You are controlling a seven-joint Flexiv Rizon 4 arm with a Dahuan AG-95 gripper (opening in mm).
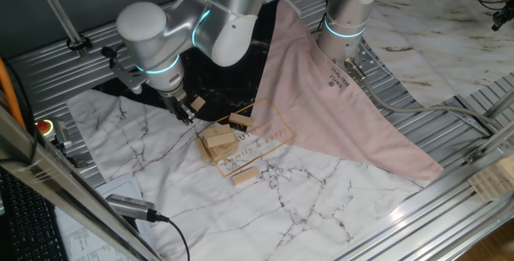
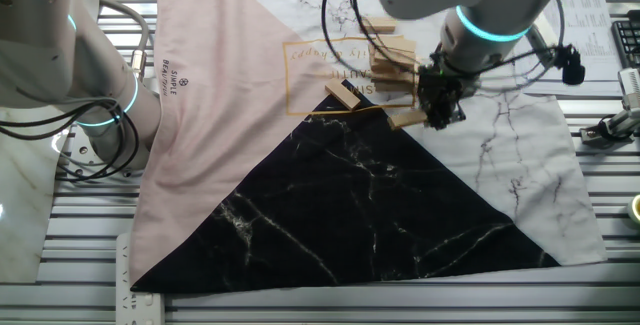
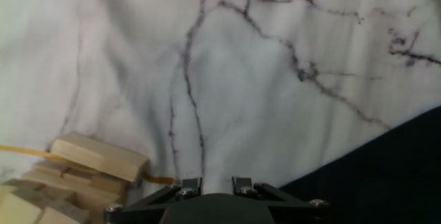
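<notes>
In the wrist view, the two fingers of my gripper stand a narrow gap apart, with white cloth and no block visible between their tips. From exterior view 1, the gripper (image 1: 186, 119) is low over the cloth, to the left of a pile of wooden blocks (image 1: 218, 139). A single block (image 1: 198, 102) lies close beside the fingers; in exterior view 2 this block (image 2: 406, 119) shows at the gripper's left side. Whether they touch is unclear. The wrist view has the pile's nearest block (image 3: 100, 156) at lower left.
Two more loose blocks lie near the pile, one behind it (image 1: 240, 120) and one in front (image 1: 245, 176). The cloth (image 1: 321, 205) is clear across its front. My arm's base (image 1: 344, 40) stands at the back.
</notes>
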